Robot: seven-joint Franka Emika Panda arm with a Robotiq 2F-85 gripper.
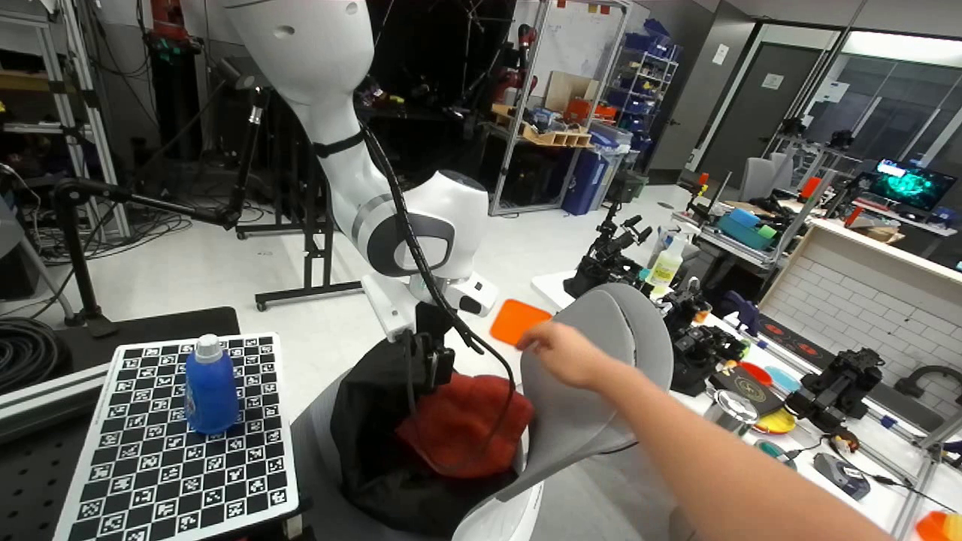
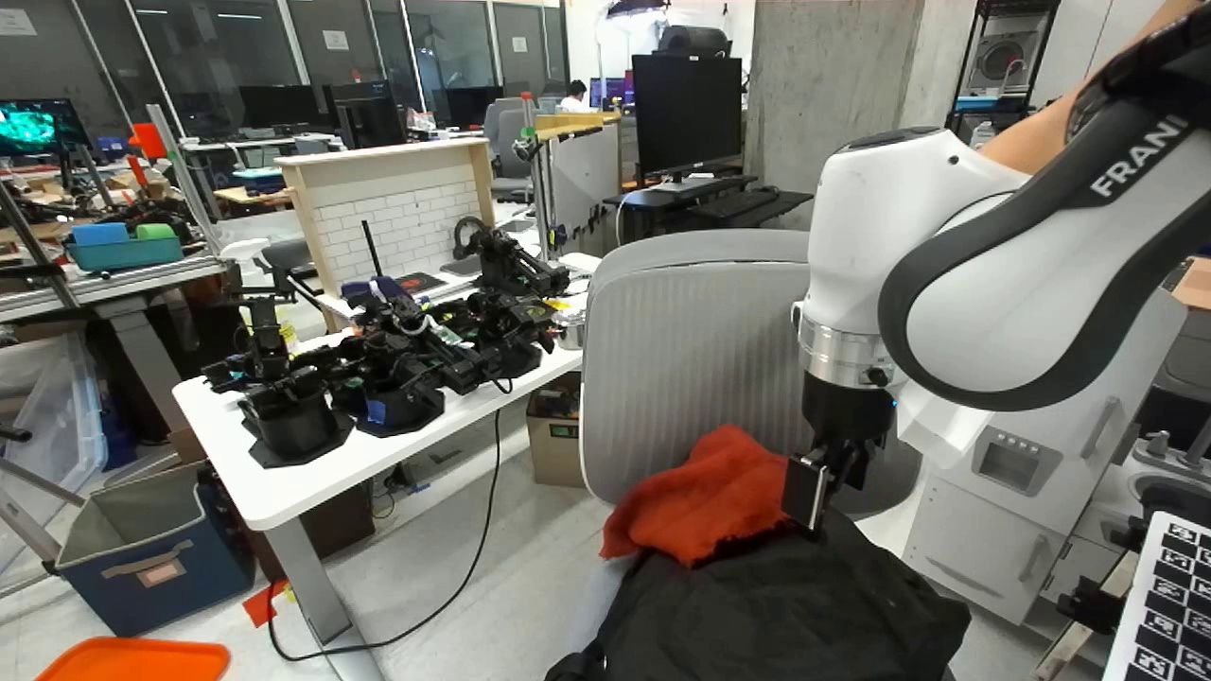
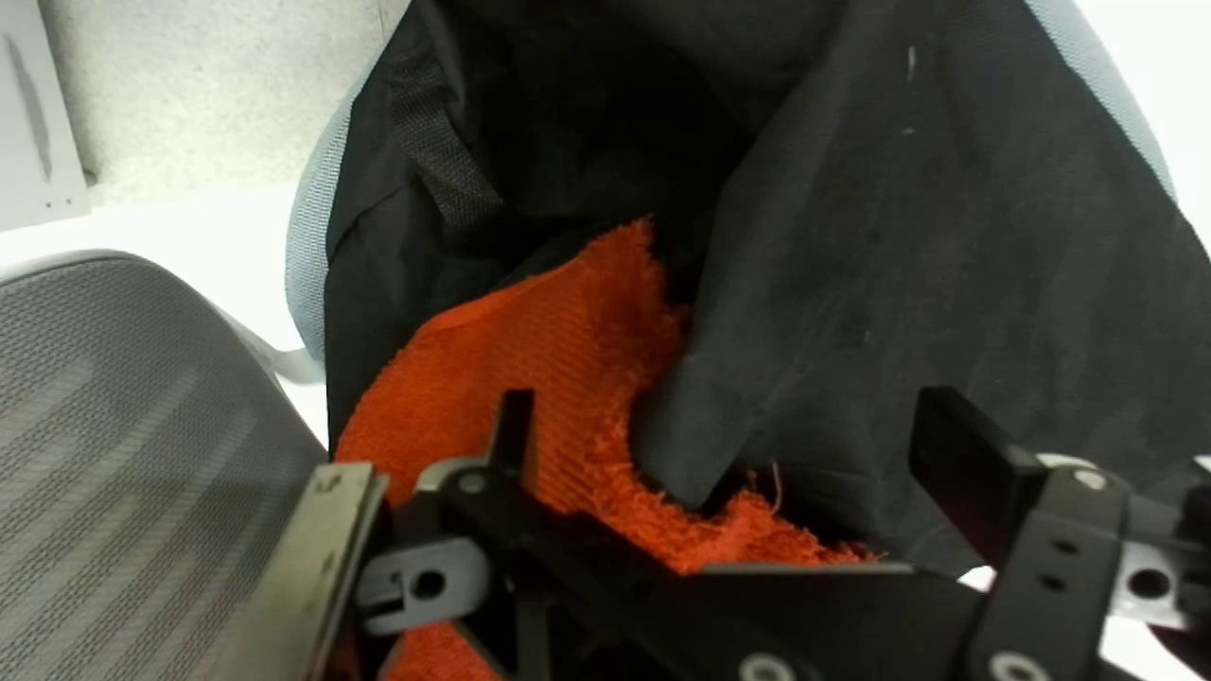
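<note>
A crumpled red cloth (image 1: 469, 424) rests on the black bag (image 1: 365, 451) that covers the chair's seat. In exterior view 2 the cloth (image 2: 710, 494) spreads from the backrest side to just beside my gripper (image 2: 826, 499). The wrist view has my gripper open over the cloth (image 3: 528, 363) and the black fabric (image 3: 908, 261), its fingers wide apart. One finger is over the cloth, the other over the fabric; nothing is held. How far the fingertips are above the cloth is hard to tell.
A person's bare arm (image 1: 631, 388) reaches in beside the grey chair backrest (image 1: 586, 361). A blue bottle (image 1: 212, 388) stands on the checkered board (image 1: 257, 451) at left. The white table (image 2: 267, 488) carries several black robot arms.
</note>
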